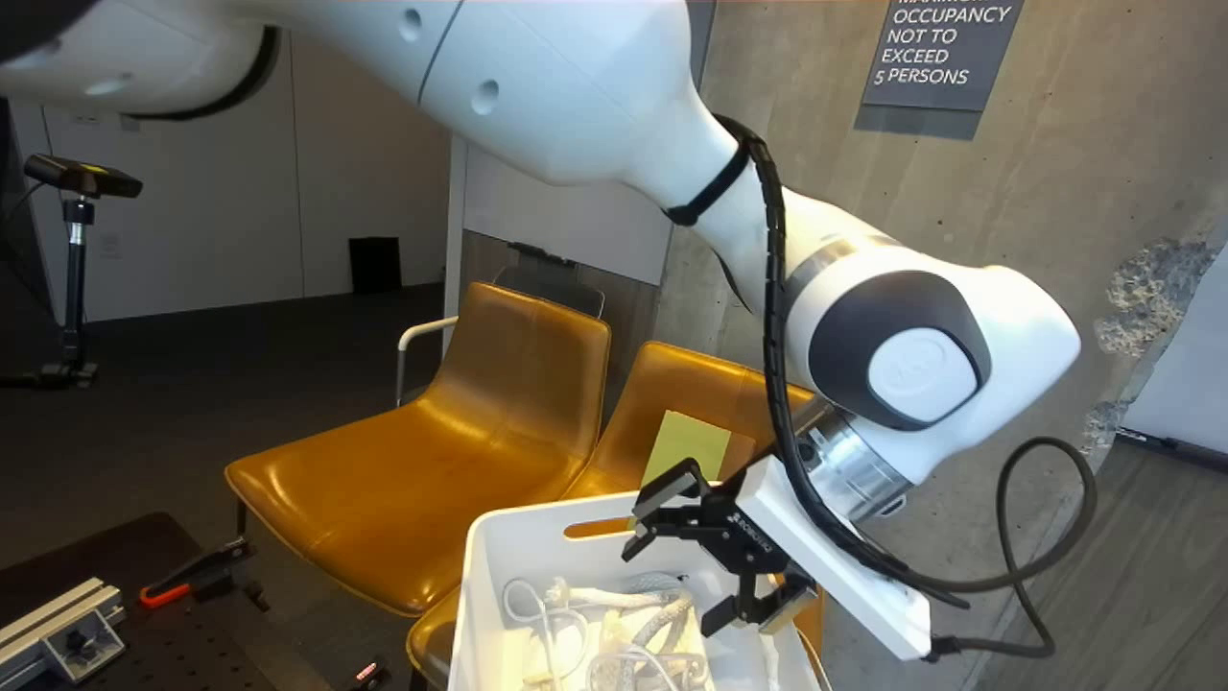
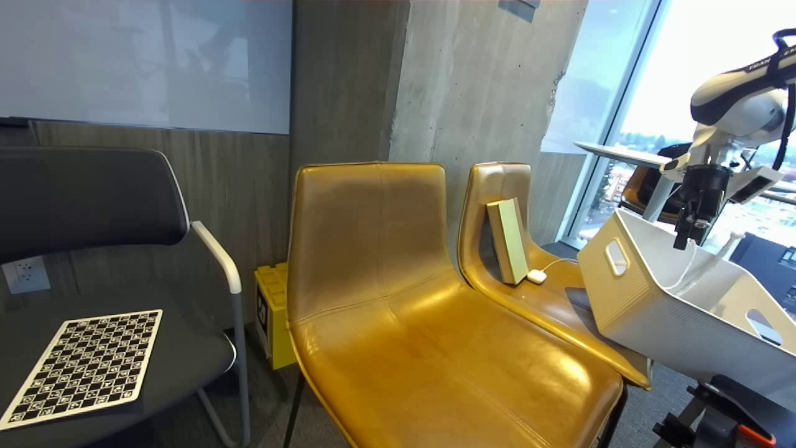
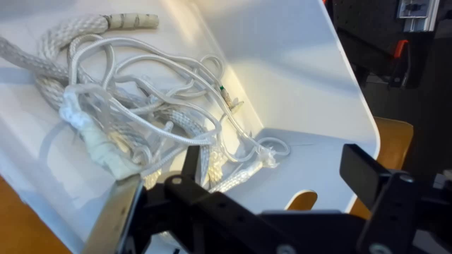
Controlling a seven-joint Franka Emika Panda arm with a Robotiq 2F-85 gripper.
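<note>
My gripper [image 1: 679, 582] is over the white bin [image 1: 489, 576], its fingers spread wide. In the wrist view the gripper stands open with nothing between the fingertips. White ropes and thin cords [image 3: 182, 63] lie tangled on the bin floor, partly hidden by the left finger. A taped rope end [image 3: 99, 146] reaches close to that finger; contact cannot be made out. Exterior view 2 has the gripper [image 2: 690, 235] pointing down at the tilted bin [image 2: 649, 328], where a thin white cord [image 2: 683, 272] rises near the fingertips.
Beside the bin is an empty tan chair [image 1: 460, 438]. A yellow-faced block [image 2: 507, 239] leans on the other tan chair. An orange-handled clamp [image 1: 190, 582] lies on the dark table. A loop of black cable [image 1: 1076, 524] hangs beside the arm.
</note>
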